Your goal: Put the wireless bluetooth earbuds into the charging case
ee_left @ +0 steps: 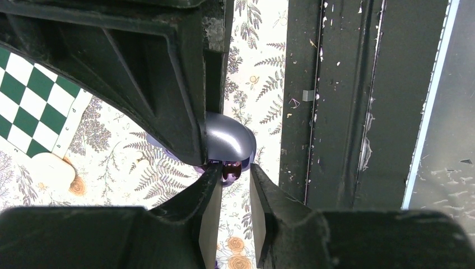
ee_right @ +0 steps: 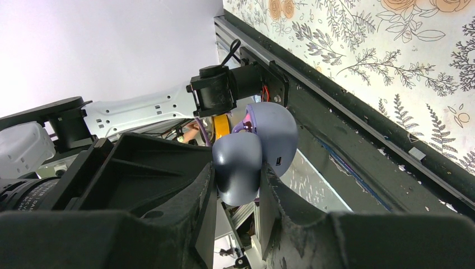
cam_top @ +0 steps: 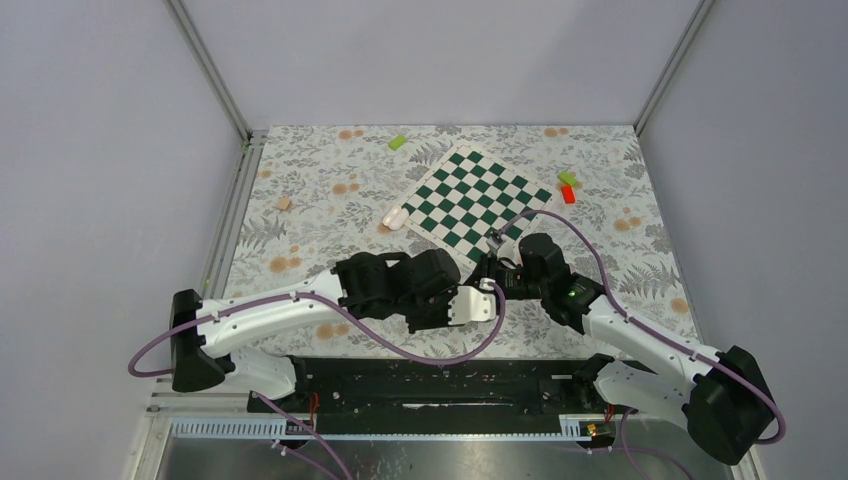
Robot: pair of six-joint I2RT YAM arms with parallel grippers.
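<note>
The charging case (ee_right: 277, 131), smooth blue-grey with its two shells spread apart, is in the right wrist view. Its nearer shell (ee_right: 237, 162) fills the gap of my right gripper, which holds it above the table. In the left wrist view the case (ee_left: 227, 137) shows beyond my left gripper. A shiny dark purple earbud (ee_left: 231, 170) shows at the case's opening, between those fingertips; a gap stays on its right, and the left fingers are part open. How deep the earbud sits is hidden. From above, the arms cover case and earbud.
A green-and-white checkered board (cam_top: 478, 200) lies behind the arms, with a white rounded object (cam_top: 395, 217) at its left corner. Green blocks (cam_top: 397, 142), a red block (cam_top: 568, 194) and a tan block (cam_top: 284, 203) lie apart. The table's left side is mostly clear.
</note>
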